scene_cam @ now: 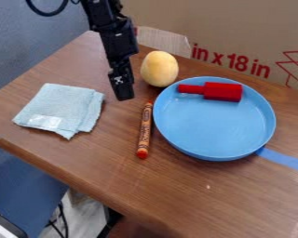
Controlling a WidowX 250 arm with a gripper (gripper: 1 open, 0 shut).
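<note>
My black gripper (122,82) is lowered toward the wooden table (101,172), between a folded light-blue cloth (59,110) and a yellow rounded object (159,69). Just in front and right of it lies an orange crayon-like stick (145,130). A blue plate (214,139) on the right holds a red object with a handle (220,91). Whether the gripper's fingers are open or shut is hard to make out.
A cardboard box (238,37) stands behind the table. Blue tape (285,160) runs right of the plate. The table's left edge drops away beside the cloth; the front right is clear.
</note>
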